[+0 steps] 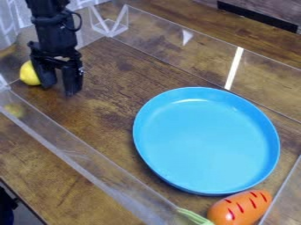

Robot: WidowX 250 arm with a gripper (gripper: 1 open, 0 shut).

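My black gripper [55,68] is low over the wooden table at the upper left, fingers pointing down. A yellow object [30,72] sits at its left side, partly hidden behind the fingers; whether they are closed on it I cannot tell. A blue plate [206,136] lies on the right half of the table. An orange toy carrot [241,207] with red marks and a pale green top lies at the bottom right.
Clear plastic walls [100,176] border the work area. The middle of the table [118,97], between gripper and plate, is bare wood.
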